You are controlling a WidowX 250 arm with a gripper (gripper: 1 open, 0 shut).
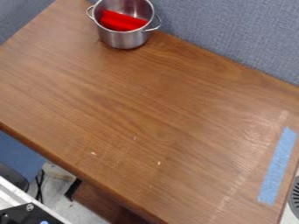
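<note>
A steel pot (124,36) with two handles stands at the back left of the wooden table (146,118), near the grey back panel. Inside it lies a red object (122,19), long and rounded, its exact kind unclear. No gripper can be seen in the camera view.
A strip of blue tape (277,166) runs along the table's right side. A round metal piece (295,197) is cut off at the right edge. The middle and front of the table are bare. Cables and white equipment show below the table's lower left edge.
</note>
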